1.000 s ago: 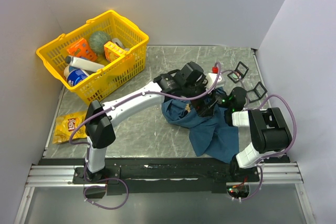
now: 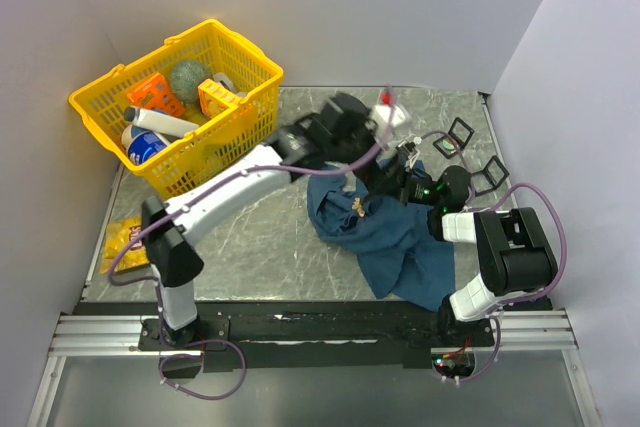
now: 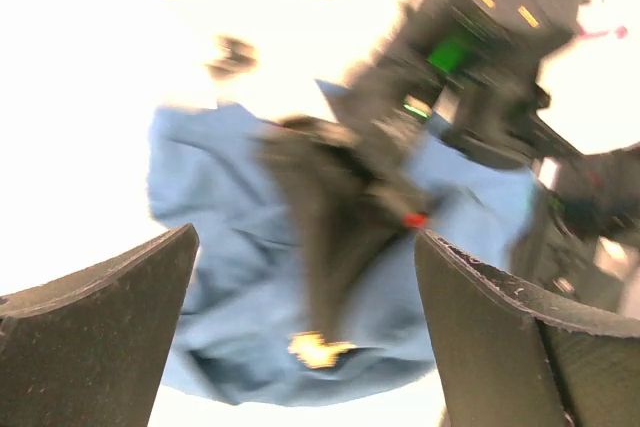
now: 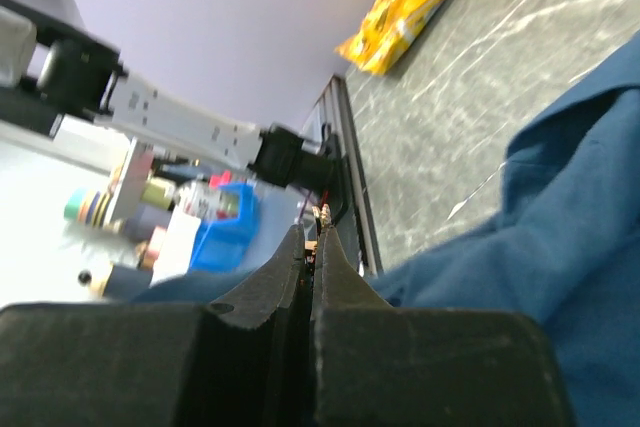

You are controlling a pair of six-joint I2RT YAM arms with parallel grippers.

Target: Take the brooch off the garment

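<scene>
The blue garment (image 2: 405, 257) lies crumpled on the right half of the table. A small gold brooch (image 3: 315, 349) shows against its cloth in the left wrist view, at the tips of my right gripper. In the right wrist view, the right gripper is shut, with a bit of gold between and just past its fingertips. Whether the brooch is still fastened to the cloth cannot be told. My left gripper is open and empty, its fingers (image 3: 110, 322) spread above the garment and the right gripper. From above, the left arm is blurred and partly covers the cloth.
A full yellow basket (image 2: 255, 62) stands at the back left, and a yellow packet (image 2: 122, 242) lies near the front left corner. Dark frames (image 2: 490, 175) lie at the right edge. Bare table (image 2: 275, 257) shows left of the garment.
My left arm has swung leftward and is blurred with motion. The gold brooch and the right gripper's fingers now show more clearly from above. The right arm has hardly moved.
</scene>
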